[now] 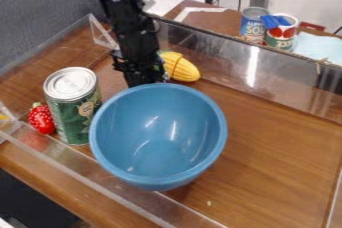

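My black gripper [142, 70] hangs low just behind the rim of a blue bowl [159, 137], beside a toy corn [181, 68] that it partly hides. Its fingertips are hard to make out; it looks shut, with nothing visible held. A green-labelled can [72, 105] stands left of the bowl, with a toy strawberry [42, 119] at its left.
The clear-walled tray's wooden floor is free to the right of the bowl. Behind the far wall stand two cans [279, 32] and a pale blue cloth [318, 48]. A grey padded surface [34, 22] fills the back left.
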